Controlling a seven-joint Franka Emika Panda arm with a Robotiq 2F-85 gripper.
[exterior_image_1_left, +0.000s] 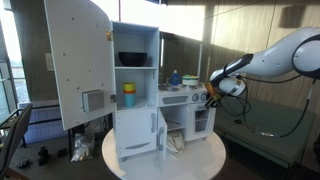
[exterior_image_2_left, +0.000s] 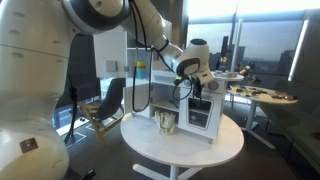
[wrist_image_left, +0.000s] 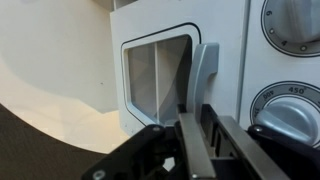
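A white toy oven door (wrist_image_left: 160, 75) with a dark window fills the middle of the wrist view. Its pale grey handle (wrist_image_left: 205, 68) runs along one edge of the door. My gripper is at the near end of that handle, one dark finger on either side of it. Whether the fingers press on the handle or stand slightly apart from it cannot be told. From outside, the gripper (exterior_image_1_left: 212, 98) is at the right front of the white play kitchen (exterior_image_1_left: 138, 125), beside the oven; its fingertips are too small there to read.
Two grey knobs (wrist_image_left: 290, 118) sit close to the gripper's right. A lower cabinet door stands open with a whitish cloth (exterior_image_1_left: 175, 142) at its opening. The tall fridge door (exterior_image_1_left: 82, 60) is swung open at left. Bare round tabletop (exterior_image_2_left: 222, 150) surrounds the kitchen's front.
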